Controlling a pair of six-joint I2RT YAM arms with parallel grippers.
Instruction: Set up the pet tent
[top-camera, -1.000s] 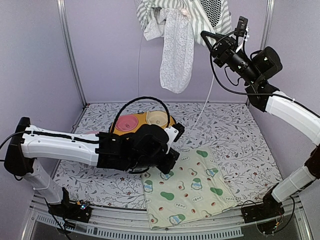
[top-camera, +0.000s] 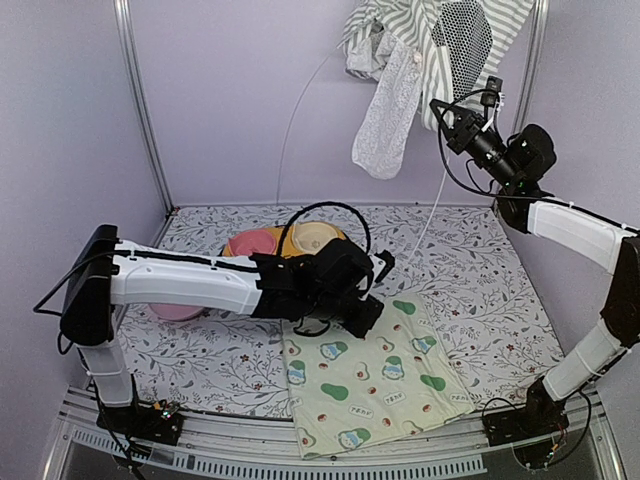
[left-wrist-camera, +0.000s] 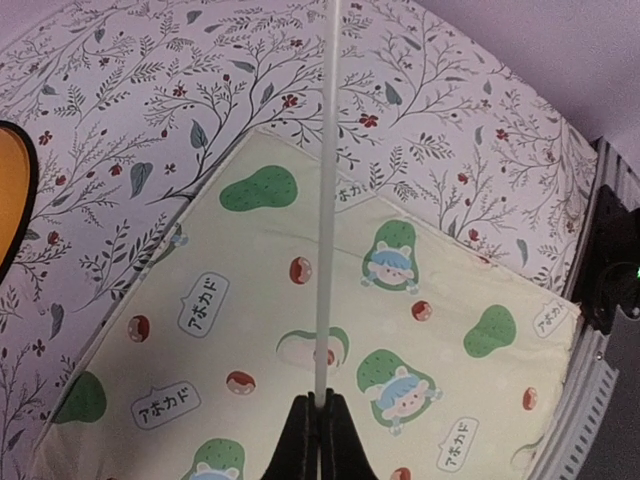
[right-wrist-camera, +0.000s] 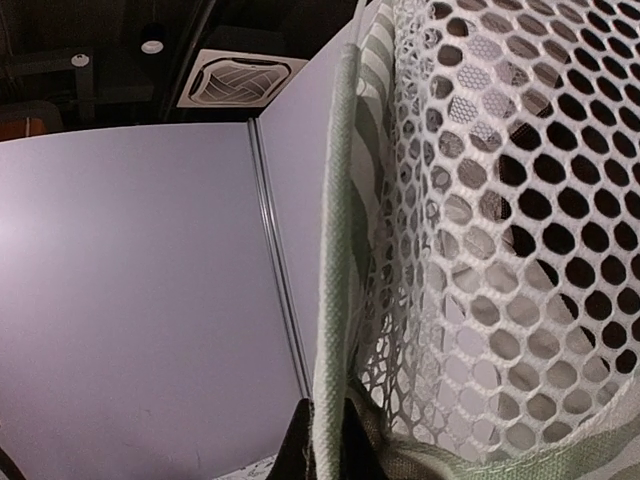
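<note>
The striped tent fabric (top-camera: 450, 60) with a mesh panel (right-wrist-camera: 530, 220) hangs high at the upper right of the top view. My right gripper (top-camera: 440, 110) is shut on its green-edged binding (right-wrist-camera: 335, 260). A lacy white cloth (top-camera: 385, 120) dangles from the bundle, and thin pale poles hang below. My left gripper is low over the cream avocado-print mat (left-wrist-camera: 250, 300), shut; a white pole (left-wrist-camera: 326, 200) runs up from between its fingertips in the left wrist view, though whether it is held or behind them is hard to tell.
An orange tray (top-camera: 285, 230) with pink and cream bowls stands at the back, partly behind my left arm. The patterned floor (top-camera: 490, 300) is clear at the right. Purple walls enclose both sides and the back.
My right gripper and the hanging fabric have moved right and slightly down over the last second. The left arm has shifted to the right.
</note>
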